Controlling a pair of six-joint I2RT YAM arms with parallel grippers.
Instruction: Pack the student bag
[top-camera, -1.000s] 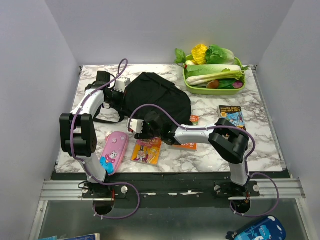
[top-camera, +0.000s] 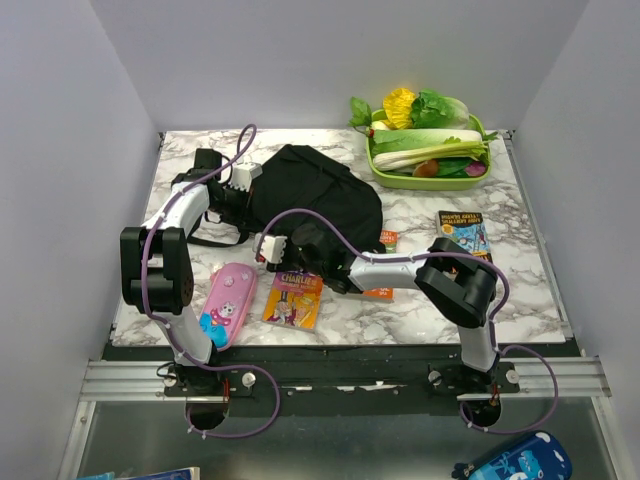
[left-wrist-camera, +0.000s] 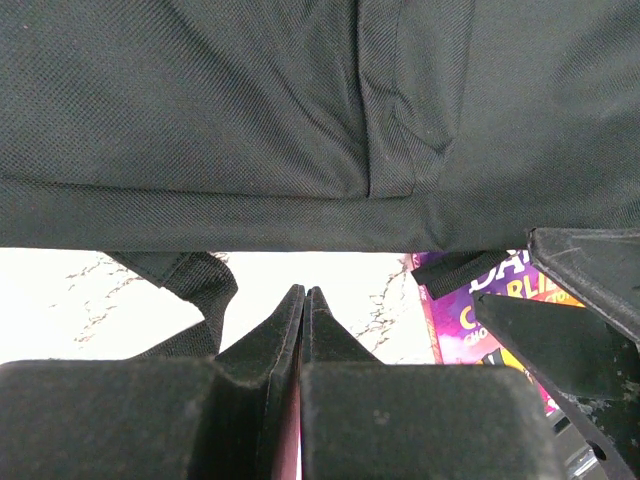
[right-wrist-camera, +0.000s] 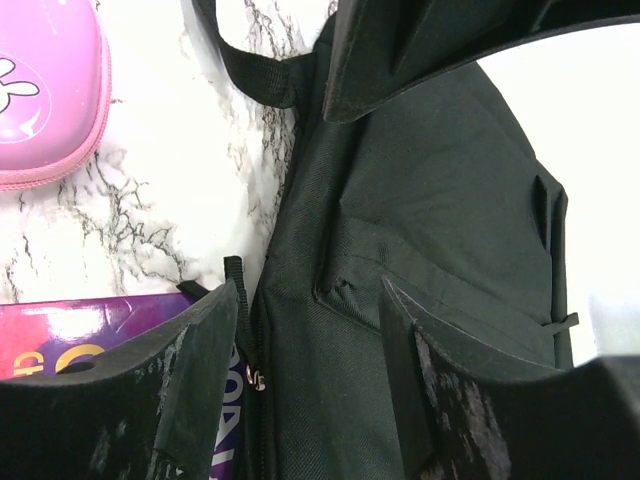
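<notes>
A black student bag (top-camera: 318, 185) lies flat at the middle-left of the marble table. In the left wrist view its hem crosses above my left gripper, whose fingertips meet with nothing visible between them, over the white table. My right gripper stands part open over the bag's near-left edge, fingers spread to either side of that edge. A black zipper tab (right-wrist-camera: 236, 272) and a metal zipper pull (right-wrist-camera: 257, 380) show close to its left finger. The Charlie book (top-camera: 294, 303) lies against this edge. A pink pencil case (top-camera: 229, 302) rests left of the book.
An orange book (top-camera: 388, 240) is partly hidden by the right arm. Another book (top-camera: 464, 232) lies at the right, and a green vegetable basket (top-camera: 432, 183) stands at the back right. A blue case (top-camera: 525, 462) sits beyond the front edge. The table's front right is bare.
Both arms have shifted only slightly: the left gripper is a touch nearer the front right, and the right wrist has moved a little. Bag, books and pencil case look unmoved.
</notes>
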